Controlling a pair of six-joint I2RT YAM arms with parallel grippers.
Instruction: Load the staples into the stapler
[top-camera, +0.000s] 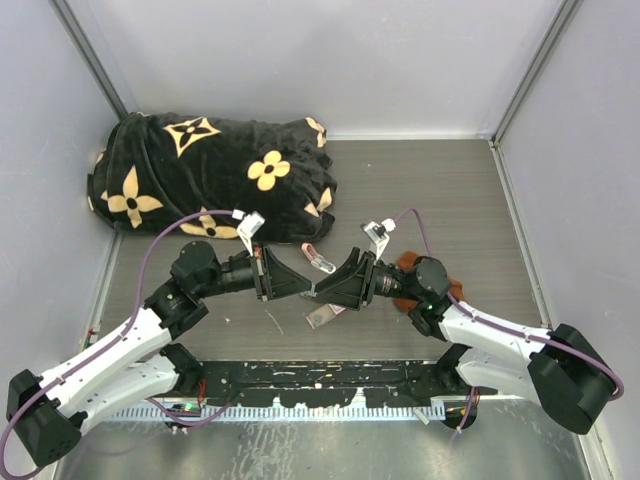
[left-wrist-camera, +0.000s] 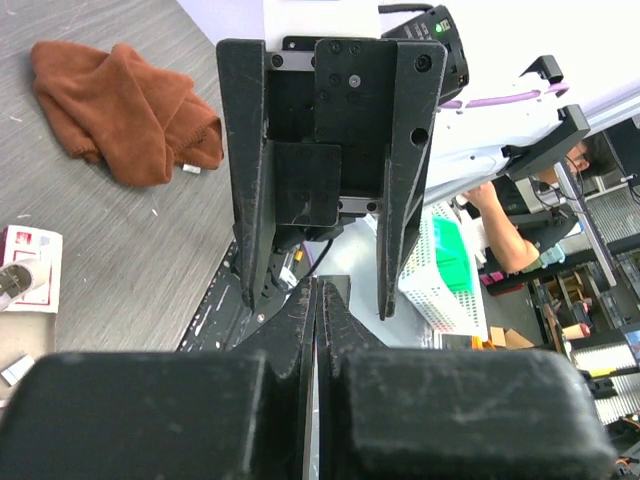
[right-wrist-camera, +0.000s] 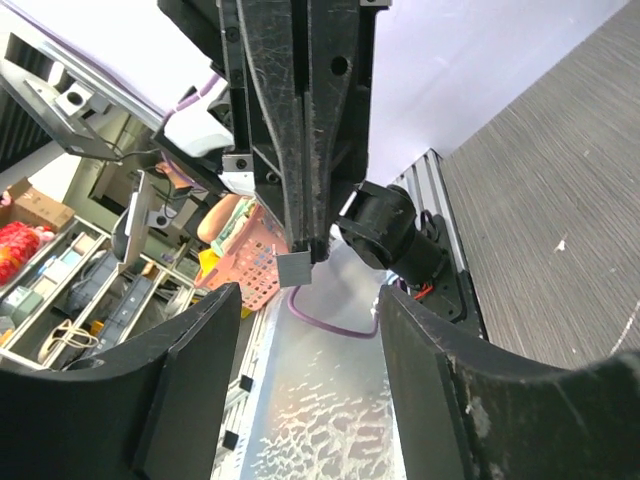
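A small silver metal piece (right-wrist-camera: 294, 268), which looks like a strip of staples, sticks out from the tip of my left gripper, whose fingers are together on it. Facing it, my right gripper stands part open around the left gripper's tip, its two fingers apart. I cannot tell whether the right fingers touch the piece. Behind the grippers on the table lies a pink and whitish object (top-camera: 317, 257), probably the stapler. A red and white box (left-wrist-camera: 38, 262), likely for staples, lies below the grippers, mostly hidden from above.
A brown cloth (left-wrist-camera: 135, 110) lies on the table under the right arm. The big black cushion with cream flowers (top-camera: 220, 175) fills the back left. Free table (top-camera: 430, 185) spreads at the back right. Both arms meet closely over the middle.
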